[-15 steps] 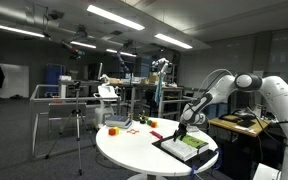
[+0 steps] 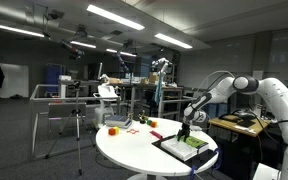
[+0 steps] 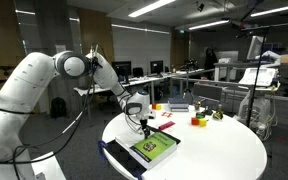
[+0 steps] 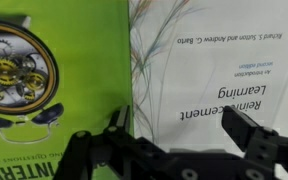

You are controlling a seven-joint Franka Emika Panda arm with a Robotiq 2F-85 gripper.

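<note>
A green book (image 4: 54, 90) with a bicycle wheel and gears on its cover fills the left of the wrist view. Beside it on the right lies a white book (image 4: 199, 70), titled Reinforcement Learning. In exterior view 2 both rest on a black tray or mat (image 3: 121, 156), with the green book (image 3: 156, 147) nearer the middle of the table. My gripper is open just above the books, one finger over each side of their shared edge. Nothing shows between its fingers. Whether the fingertips touch a cover, I cannot tell.
The round white table (image 3: 219, 155) has wide free room at its right. Toward the back sit a red object (image 3: 166, 126), yellow and red blocks (image 3: 198, 121) and other small items. A tripod (image 2: 78, 125) stands left of the table.
My gripper has shifted slightly over the books since a second ago. The books look the same, and nothing else has visibly moved.
</note>
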